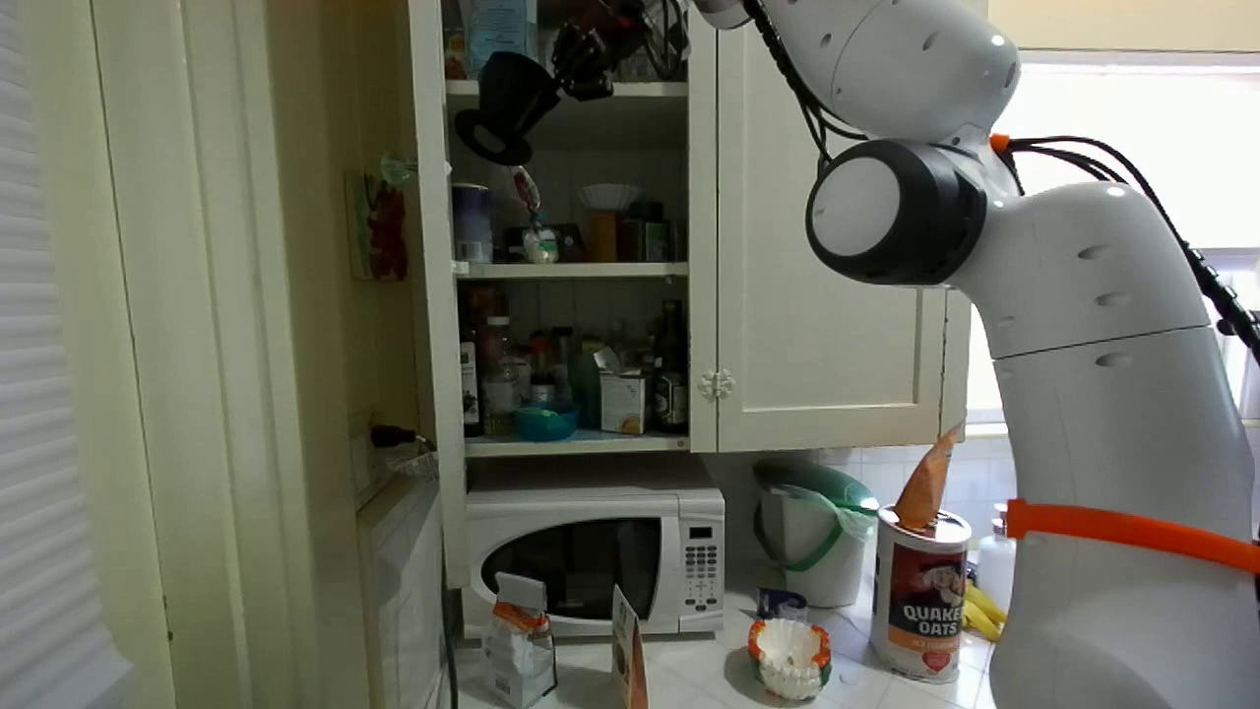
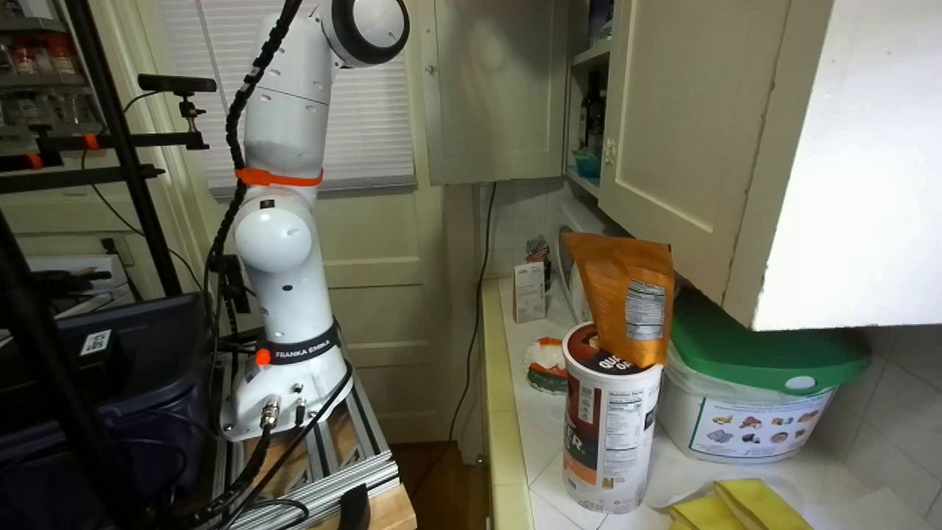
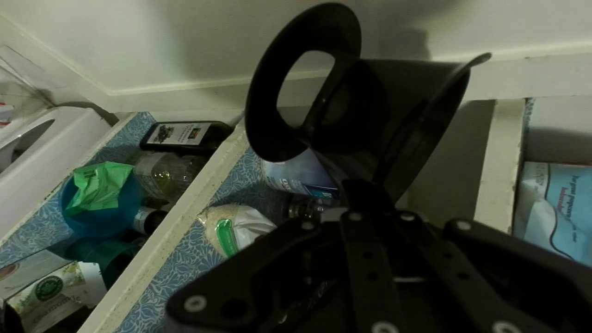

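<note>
A black cone-shaped piece (image 1: 510, 108) with a wide round flange, much like a coffee dripper, hangs tilted before the open cabinet. My gripper (image 1: 564, 81) is shut on it, high up near the top shelf board. In the wrist view the same black cone (image 3: 355, 105) shows its ring-shaped flange at the left, and the gripper's fingers (image 3: 363, 205) meet at its lower edge. The exact grip on the rim is dark and hard to make out. Exterior view 2 shows neither the gripper nor the cone.
The cabinet's middle shelf (image 1: 567, 271) bears a blue canister (image 1: 472, 225) and a small bag (image 1: 539, 244). Bottles and a blue bowl (image 1: 545, 421) crowd the shelf beneath. A microwave (image 1: 591, 555) stands below. An oats canister (image 1: 921, 597) and a paper-filter stack (image 1: 788, 660) occupy the counter.
</note>
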